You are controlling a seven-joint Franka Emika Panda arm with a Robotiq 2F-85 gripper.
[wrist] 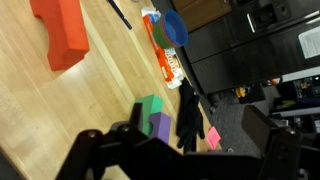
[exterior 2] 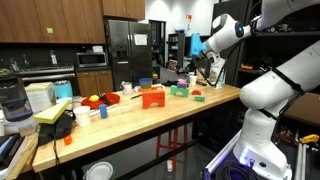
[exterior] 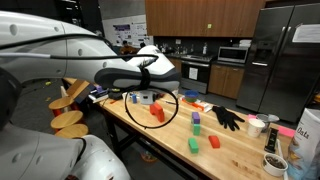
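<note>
My gripper is open with nothing between its fingers; in exterior view 1 it hangs above the table's left half, near an orange-red block (exterior: pixel 157 114). That block (wrist: pixel 66 36) fills the upper left of the wrist view, off to one side of the fingers. A purple block (wrist: pixel 160 125) and a green block (wrist: pixel 151 104) sit together near the fingers in the wrist view. Exterior view 1 has the purple block (exterior: pixel 196 118) above a green one. Closer to the front edge lie another green block (exterior: pixel 193 145) and a small red block (exterior: pixel 214 142).
Black gloves (exterior: pixel 228 118) lie behind the blocks. A blue bowl (wrist: pixel 173 28) and a pen (wrist: pixel 119 14) show in the wrist view. Cups (exterior: pixel 256 128) and a bag (exterior: pixel 304 145) crowd the right end. Bare wood lies between blocks and gloves.
</note>
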